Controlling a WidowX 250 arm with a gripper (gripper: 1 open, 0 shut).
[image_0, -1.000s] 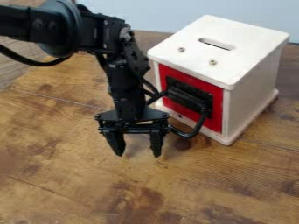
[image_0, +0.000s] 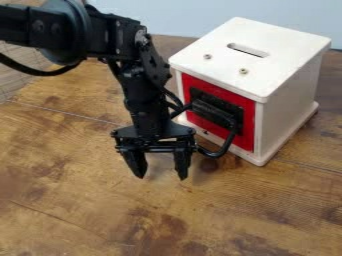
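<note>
My black gripper (image_0: 159, 166) hangs open and pointing down over the wooden table, its two fingers apart with nothing visible between them. Behind it to the right stands a white wooden box (image_0: 285, 90) with a slot in its top and a red front panel (image_0: 199, 75). The arm and its cable partly hide that panel and the dark fitting on it.
The wooden table (image_0: 94, 215) is clear in the foreground and to the left. A white wall rises behind the box. The box fills the back right of the table.
</note>
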